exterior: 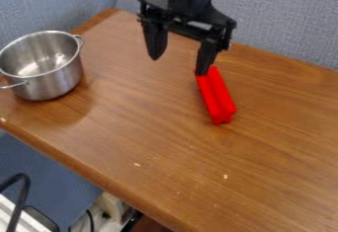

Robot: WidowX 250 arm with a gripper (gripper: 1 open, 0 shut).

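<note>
My black gripper (183, 45) hangs open over the back middle of the wooden table, its two fingers spread wide apart, with nothing visible between them. Its right finger is just above the far end of a red elongated object (215, 100), which lies on the table right of centre. A steel pot (42, 75) with two small handles stands at the table's left edge.
The wooden table (158, 167) is otherwise bare across its front and right. A grey padded wall (291, 19) runs along the back. Cables lie below the left edge.
</note>
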